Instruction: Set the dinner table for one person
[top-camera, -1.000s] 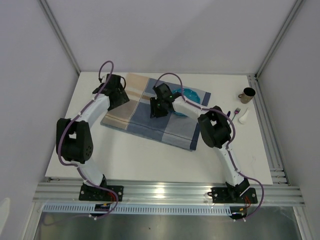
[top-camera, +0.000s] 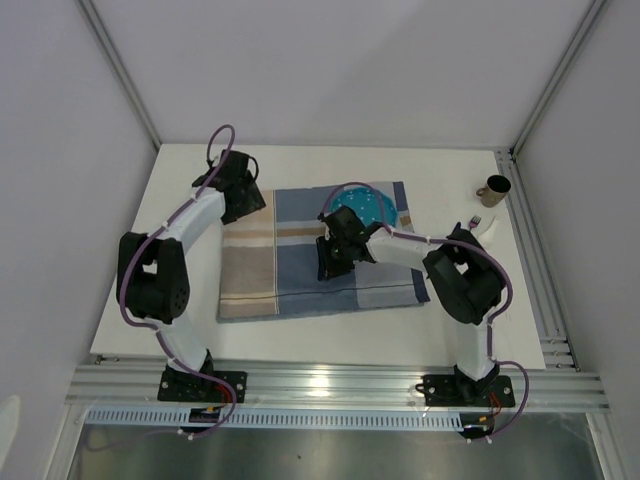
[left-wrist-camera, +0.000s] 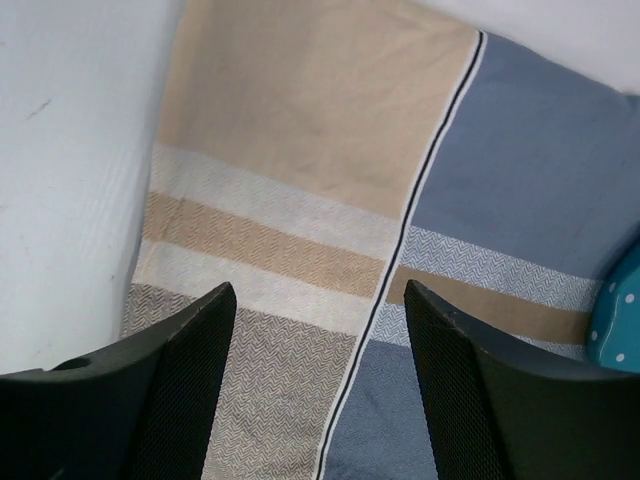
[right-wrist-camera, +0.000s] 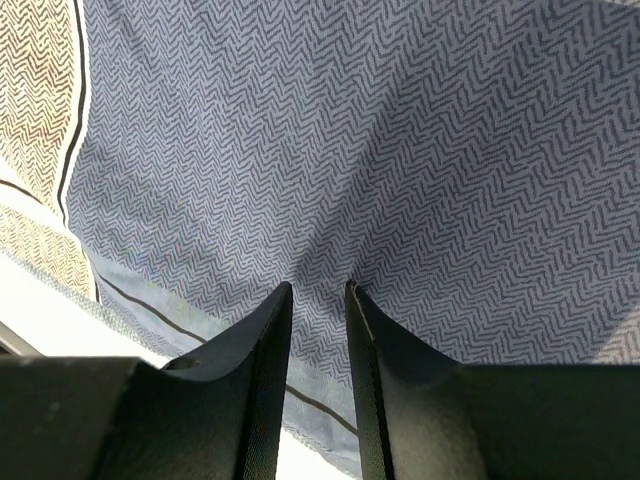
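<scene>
The striped placemat lies spread roughly square to the table, with beige and blue sections. My left gripper hangs over its upper left corner, open, with only cloth below its fingers in the left wrist view. My right gripper is low at the middle of the mat, fingertips close to the blue cloth, slightly apart; whether they touch it is unclear. A teal dotted plate sits on the mat's upper right, partly behind the right arm.
A dark mug, a fork and a white spoon are at the table's right. Bare white table shows around the mat.
The mat has turned straighter and shifted toward the near edge. My right gripper has moved toward the near edge and right; my left gripper has moved slightly right.
</scene>
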